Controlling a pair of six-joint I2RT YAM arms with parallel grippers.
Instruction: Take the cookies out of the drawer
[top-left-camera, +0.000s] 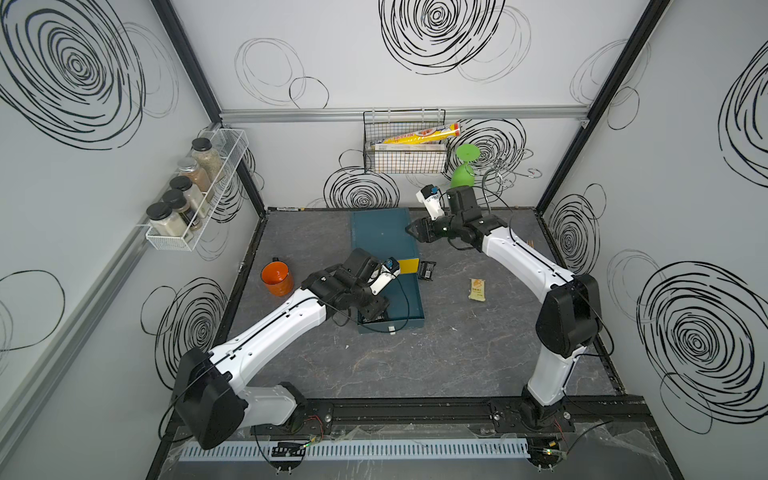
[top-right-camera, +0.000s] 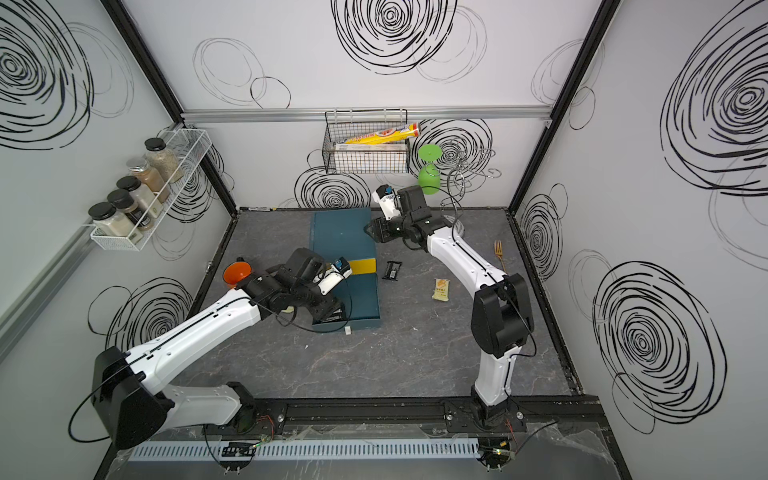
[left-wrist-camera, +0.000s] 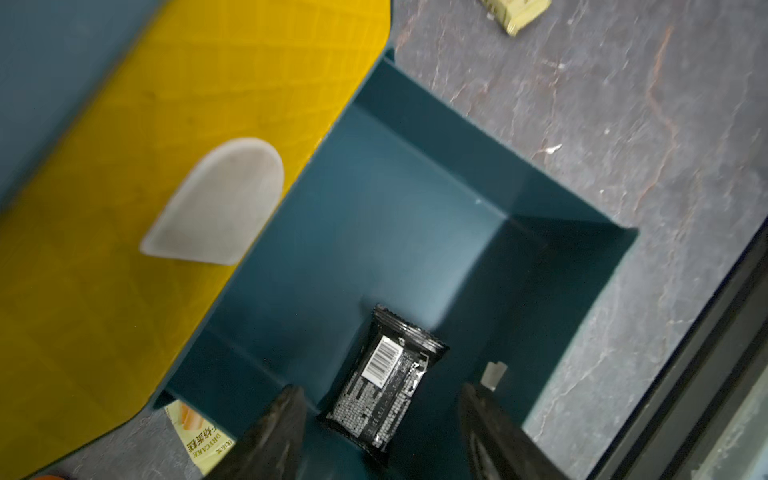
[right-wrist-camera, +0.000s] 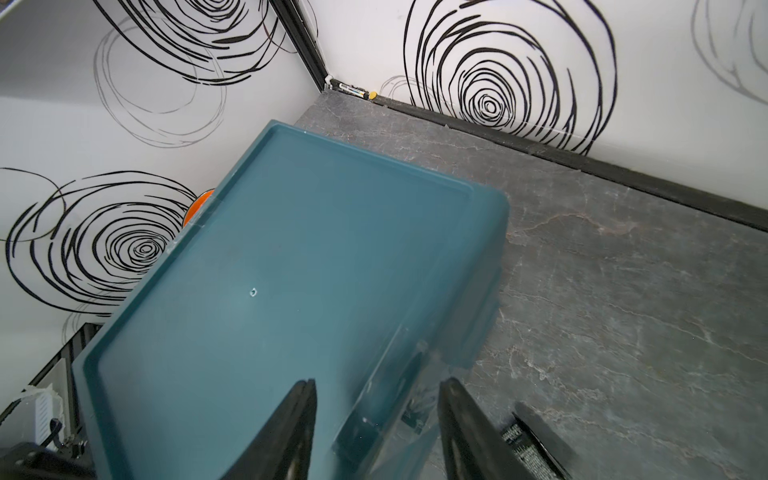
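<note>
A black wrapped cookie packet (left-wrist-camera: 380, 384) with a barcode lies in the pulled-out teal drawer (left-wrist-camera: 400, 192), near its left front corner. My left gripper is over this packet, its fingers apart on either side in the wrist view; I cannot tell whether they touch it. From above, the left gripper (top-left-camera: 376, 307) largely covers the packet. My right gripper stands open beside the top of the teal cabinet (right-wrist-camera: 280, 264), its fingers empty.
Another black packet (top-left-camera: 426, 270) lies right of the cabinet, with a pale yellow packet (top-left-camera: 477, 289) farther right. Left of the drawer are a pale packet (left-wrist-camera: 198, 438) and an orange pot (top-left-camera: 277, 277). The front table area is clear.
</note>
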